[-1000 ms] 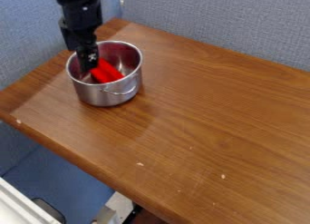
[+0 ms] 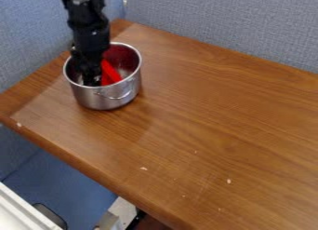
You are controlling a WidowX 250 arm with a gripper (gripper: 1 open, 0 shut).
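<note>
A steel pot (image 2: 118,94) with a wire handle stands on the wooden table (image 2: 211,131) near its left edge. Inside it lies a red object (image 2: 112,73). My black gripper (image 2: 91,74) reaches down from the top into the left part of the pot, beside the red object. Its fingertips are partly hidden, and I cannot tell how far apart they are or whether anything is between them.
Grey padded walls stand along the back and the left. The table is clear to the right and front. A white bin (image 2: 22,215) sits low at the bottom left, off the table.
My gripper has moved down into the pot. The pot has shifted slightly left, and less of the red object shows.
</note>
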